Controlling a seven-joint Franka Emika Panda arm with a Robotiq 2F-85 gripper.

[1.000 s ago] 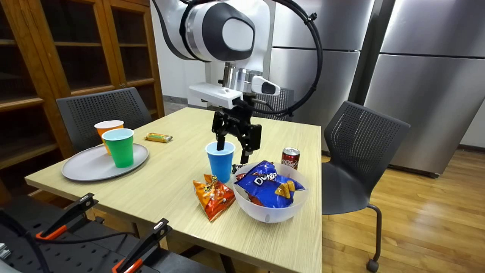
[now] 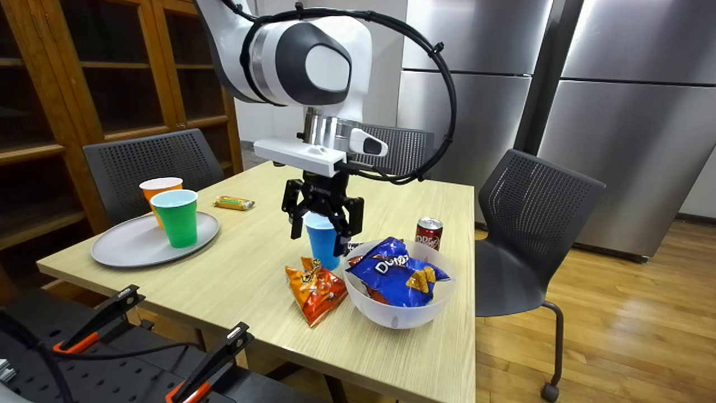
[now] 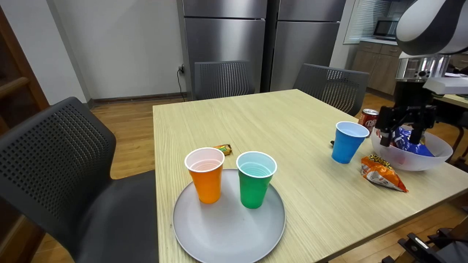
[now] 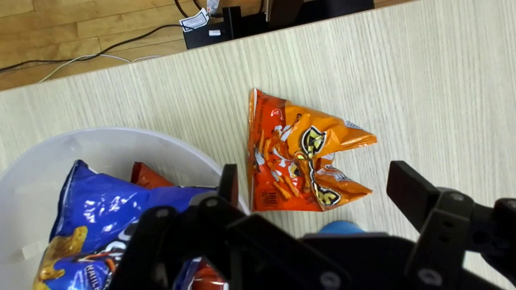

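My gripper (image 2: 319,236) is open above the table, with nothing held between its spread fingers. An orange-red chip bag (image 4: 290,159) lies on the table; in the wrist view it shows between and beyond the fingers. Beside it stands a blue cup (image 3: 347,142), upright, partly covered by the gripper in exterior view 1 and mostly hidden in the wrist view. To the right of the orange bag, a translucent white bowl (image 2: 403,318) holds a blue Doritos bag (image 2: 396,271) and some red packaging below it.
Behind the bowl stands a Dr Pepper can (image 2: 429,233). A grey plate (image 3: 228,236) carries an orange cup (image 3: 206,182) and a green cup (image 3: 255,186). Near the plate lies a small yellow wrapped bar (image 2: 233,202). The middle of the table is free.
In exterior view 1, my gripper has shifted left and slightly down, from above the blue cup's right side to in front of the cup. The table's objects have not moved.
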